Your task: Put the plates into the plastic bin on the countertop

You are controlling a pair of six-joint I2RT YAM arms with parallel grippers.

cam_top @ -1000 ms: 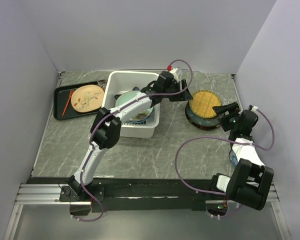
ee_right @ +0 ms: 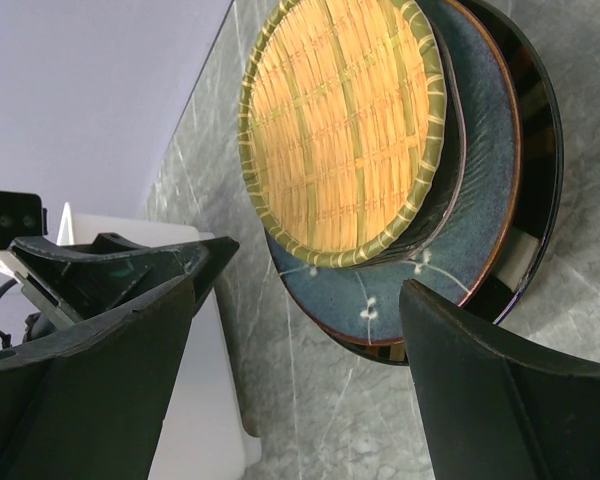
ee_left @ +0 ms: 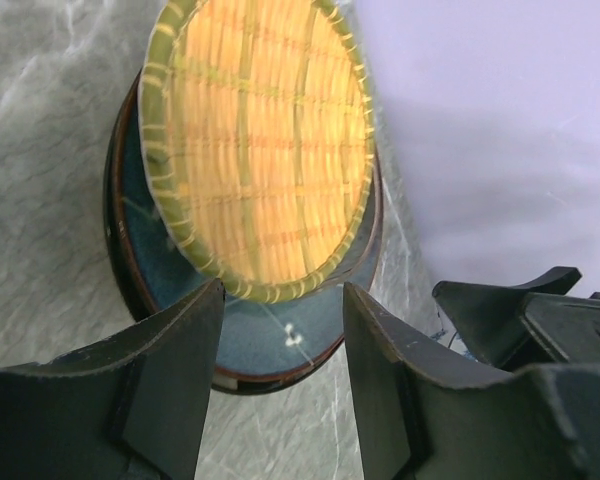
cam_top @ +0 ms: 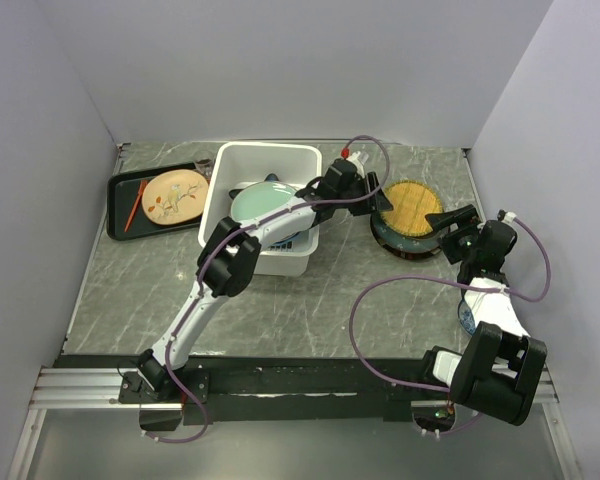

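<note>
A woven yellow plate rests on a stack of dark blue plates on the right of the counter. My left gripper is above the stack's back-left edge, part open, with nothing seen held. My right gripper hangs open over the stack's right side. The white bin at the centre holds a pale green plate and other dishware, partly hidden by my left arm.
A black tray with a beige patterned plate and red utensils lies at the back left. A blue patterned dish sits behind my right arm. The front-middle counter is clear. Walls enclose the back and sides.
My left gripper has moved rightward and slightly toward the front, closer to the woven plate. The right gripper is nearly unchanged.
</note>
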